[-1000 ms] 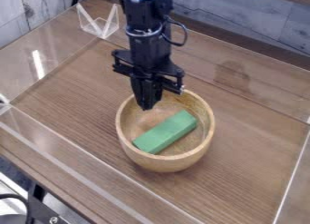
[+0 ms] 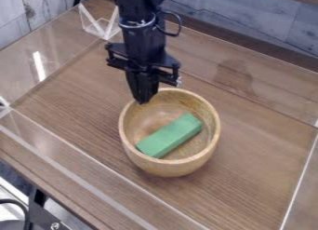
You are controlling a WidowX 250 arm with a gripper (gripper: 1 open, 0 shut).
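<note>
A light wooden bowl (image 2: 206, 136) stands in the middle of the table with a green block (image 2: 169, 135) lying inside it. The black robot gripper (image 2: 141, 92) hangs point-down just above the bowl's back-left rim, clear of the green block. Its fingertips are dark and small, so whether they are apart or together cannot be made out.
The wooden table (image 2: 255, 182) is largely bare around the bowl. A clear plastic object (image 2: 99, 33) is at the back left of the table, and a grey wall runs along the back. Black cabling lies at the lower left.
The gripper has risen a little and moved back and to the left, away from the inside of the bowl. The bowl and green block look unmoved.
</note>
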